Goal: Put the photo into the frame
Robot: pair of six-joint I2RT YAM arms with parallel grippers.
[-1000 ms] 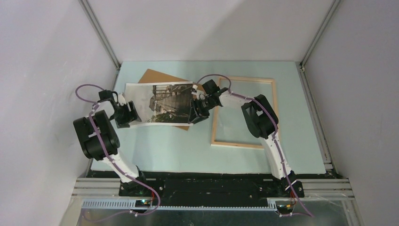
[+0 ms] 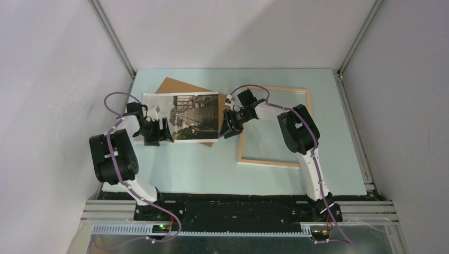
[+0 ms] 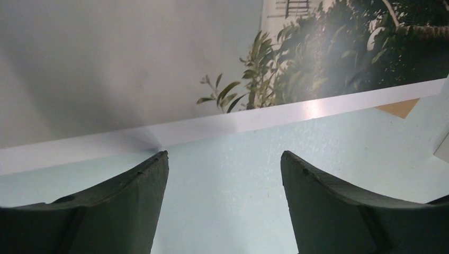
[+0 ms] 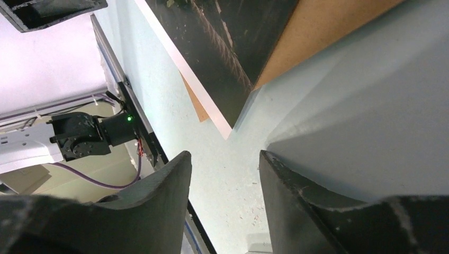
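The photo (image 2: 193, 114), a white-bordered print, lies over a tan board (image 2: 174, 84) at left of centre; its corner shows in the right wrist view (image 4: 222, 79). My left gripper (image 2: 161, 130) is over the photo's lower left part; in the left wrist view its two fingers (image 3: 132, 201) stand apart at the photo's front edge, and nothing is between them. My right gripper (image 2: 229, 127) is just beyond the photo's right corner, fingers apart, nothing between them. The wooden frame (image 2: 270, 164) lies on the right, partly under my right arm.
The table's front (image 2: 201, 174) is clear, as is the strip right of the frame. Walls and rails border the table on the left, back and right.
My left gripper has moved rightward over the photo. My right gripper moved a little right from the photo's edge over the last second. The photo shifted slightly right.
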